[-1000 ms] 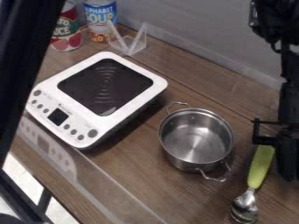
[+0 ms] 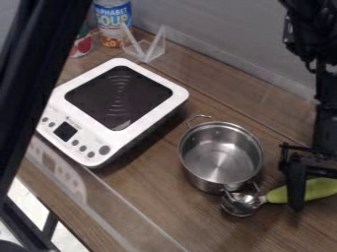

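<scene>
My black gripper (image 2: 295, 177) is at the right edge, open, its fingers down at the green handle (image 2: 313, 190) of a spoon. The spoon's metal head (image 2: 241, 203) lies just below a steel pot (image 2: 220, 150), at or against its near handle. The green handle reaches right, partly behind my fingers.
A white induction cooker (image 2: 121, 98) fills the left middle. At the back left stand a soup can (image 2: 112, 18), a red can (image 2: 82, 44) and a clear plastic holder (image 2: 145, 47). A wall runs behind; wooden counter is free between pot and wall.
The spoon has swung from near upright in the view to sideways, its head moving up and left toward the pot. My gripper has moved slightly down.
</scene>
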